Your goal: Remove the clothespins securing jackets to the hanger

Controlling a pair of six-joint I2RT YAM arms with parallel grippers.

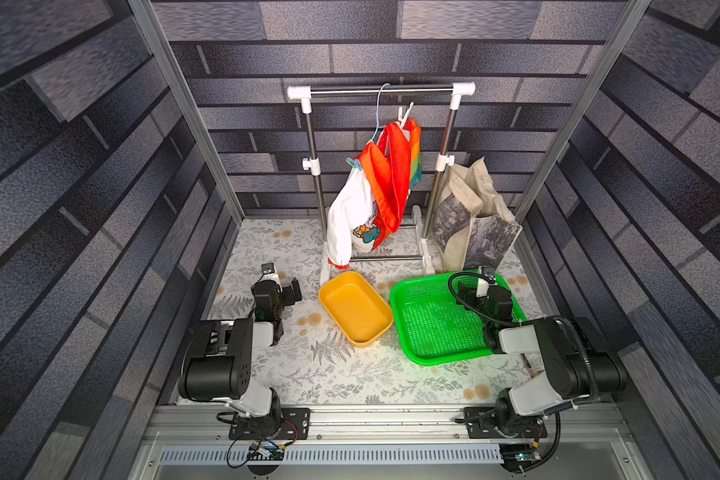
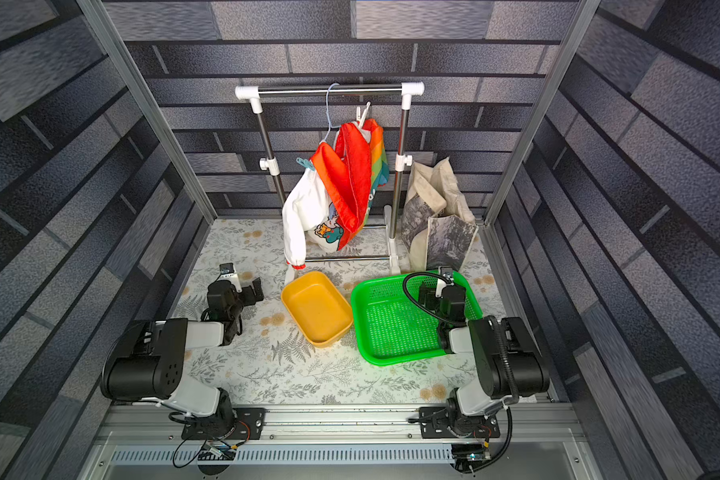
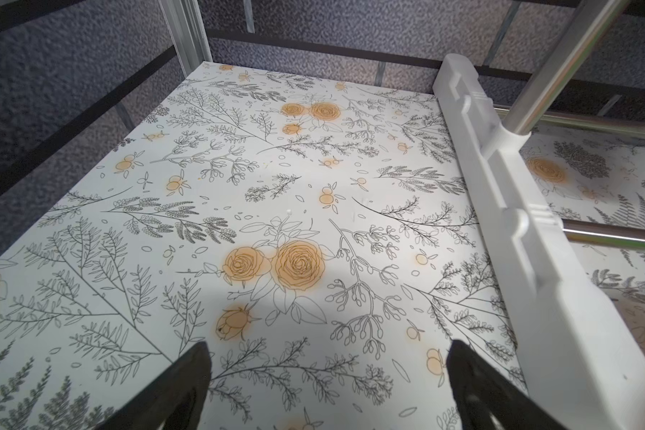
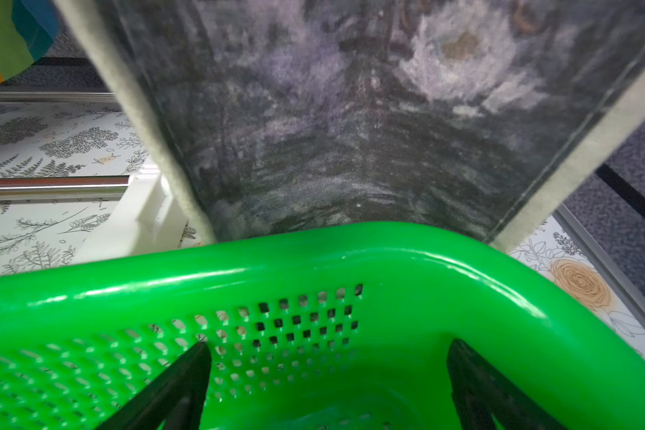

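A small jacket point(image 1: 388, 176) with white sleeve, red lining and rainbow-striped side hangs from a pale hanger point(image 1: 378, 112) on the rack's top bar. One blue clothespin point(image 1: 353, 163) grips its left shoulder; a white clothespin point(image 1: 407, 113) stands up at its right shoulder. Low over the table at left, my left gripper is open, only patterned tabletop between its fingers. Above the green basket point(image 1: 404, 340) my right gripper stands open and empty. Both are well in front of the jacket and apart from it. The hanger's body is mostly hidden in the cloth.
An empty yellow tray point(image 1: 356, 308) lies between the arms, left of the basket. The metal rack point(image 1: 312, 144) with white feet stands behind it. A fabric bag point(image 1: 488, 240) is at the rack's right, just behind the basket. Bare table lies left of the rack.
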